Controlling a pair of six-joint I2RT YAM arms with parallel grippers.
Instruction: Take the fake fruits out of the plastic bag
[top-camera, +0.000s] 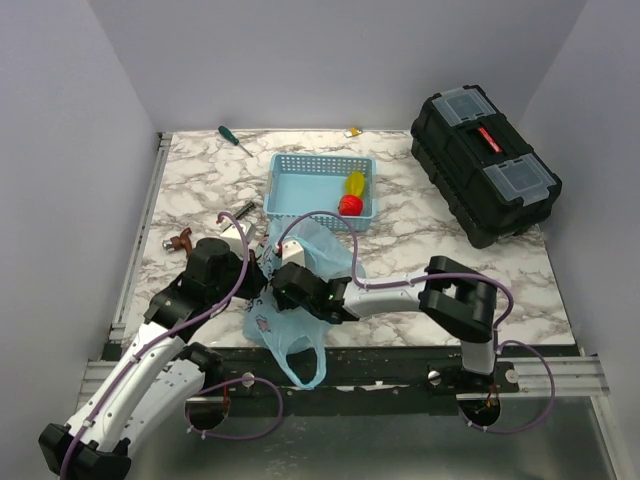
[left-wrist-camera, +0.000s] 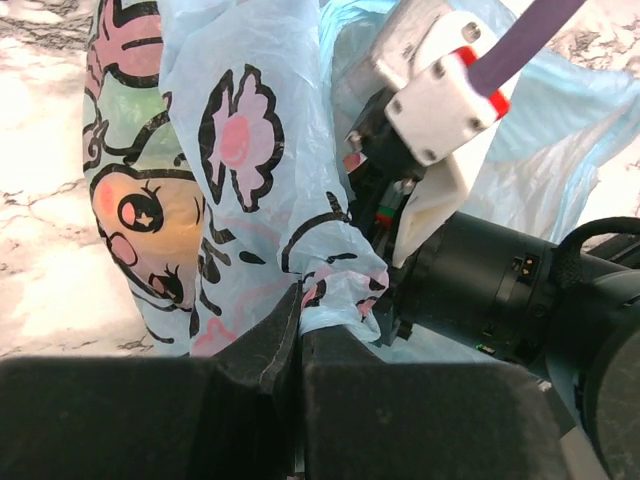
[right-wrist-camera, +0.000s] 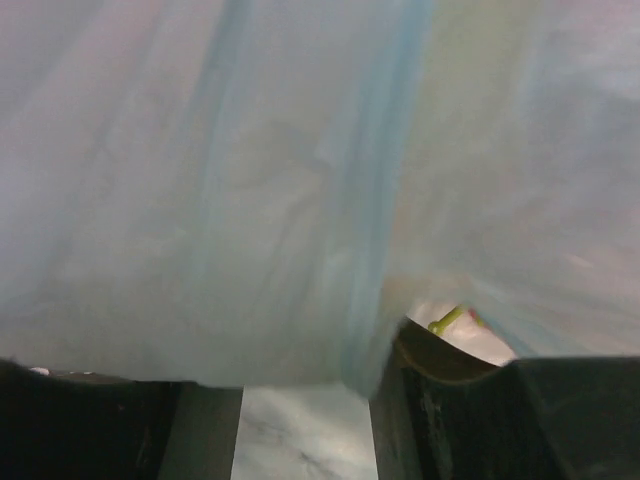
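The light blue plastic bag (top-camera: 300, 350) lies at the front middle, its handles over the table edge. My left gripper (top-camera: 262, 278) is shut on a bunched fold of the printed bag (left-wrist-camera: 240, 150), seen close in the left wrist view. My right gripper reaches into the bag beside it, fingers apart, with translucent plastic filling the upper right wrist view. A small green and red bit (right-wrist-camera: 445, 322) peeks behind its finger; the fruits inside are otherwise hidden.
A blue basket (top-camera: 310, 185) holding a yellow fruit (top-camera: 355, 184) and red fruit (top-camera: 350, 205) stands behind the bag. A black toolbox (top-camera: 485, 165) is at right, a screwdriver (top-camera: 230, 137) at back left, hammer and tools at left.
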